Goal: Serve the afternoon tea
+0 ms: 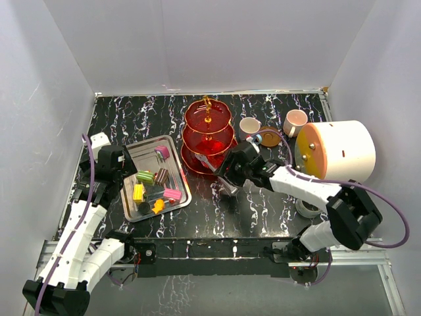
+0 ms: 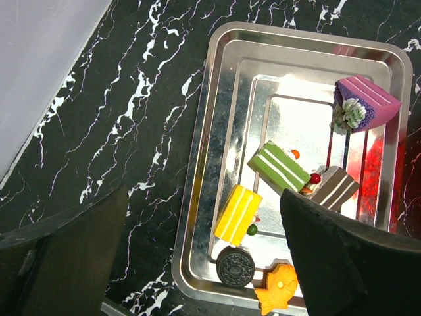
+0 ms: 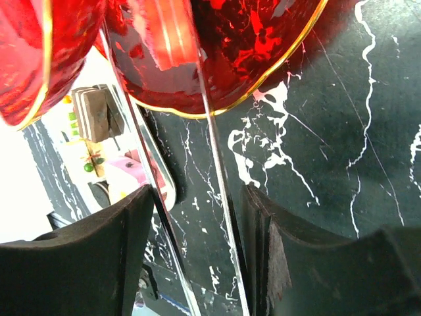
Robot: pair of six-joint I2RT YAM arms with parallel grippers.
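Observation:
The metal tongs [image 3: 219, 168] are held between the fingers of my right gripper, their two arms apart. At their far end, a reddish cake slice [image 3: 168, 33] is between the arms, over the stand's bottom red plate [image 3: 237, 99]; whether the tongs grip it I cannot tell. The three-tier stand [image 1: 208, 105] is at the back middle. Over the tray's left side, my left gripper is open and empty. The silver tray [image 2: 197, 191] carries a purple slice [image 2: 368, 102], green slice [image 2: 279, 166], brown slice [image 2: 334, 189], yellow slice [image 2: 238, 215] and other sweets.
Behind my right gripper are a white cup [image 1: 250, 126] and a brown round coaster [image 1: 270, 137]. Another cup [image 1: 295, 122] and a large white-and-orange cylinder [image 1: 342, 150] stand at the right. Front-middle counter [image 1: 223, 220] is bare.

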